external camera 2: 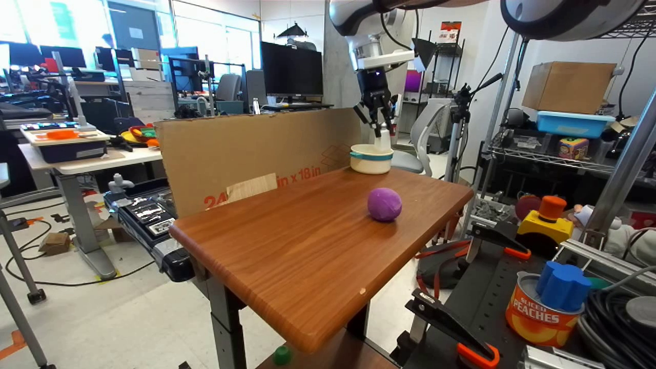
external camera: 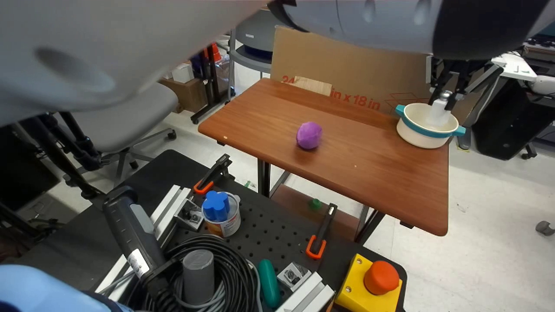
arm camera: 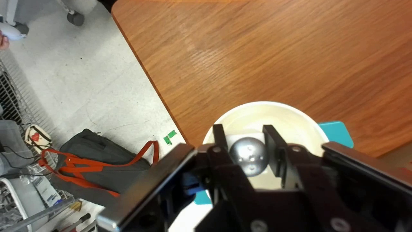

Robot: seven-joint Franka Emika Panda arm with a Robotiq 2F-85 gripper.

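At the table's far right corner stands a cream pot (external camera: pixel 419 137) with teal handles. A white shaker (external camera: pixel 439 114) with a metal cap is upright in the pot's opening, and my gripper (external camera: pixel 442 97) is shut on its upper part. From the wrist view, the silver cap (arm camera: pixel 249 156) shows between my two fingers, over the pot's cream interior (arm camera: pixel 266 116). Whether the shaker's base touches the pot's floor cannot be told. A purple ball-like object (external camera: pixel 309 135) rests near the middle of the wooden table (external camera: pixel 364 171).
Behind the table a cardboard panel (external camera 2: pixel 258 154) stands upright, close to the pot. The table's front and left parts are clear. On the black bench are a can (external camera 2: pixel 541 313), clamps, coiled cable and a red stop button (external camera: pixel 381 276).
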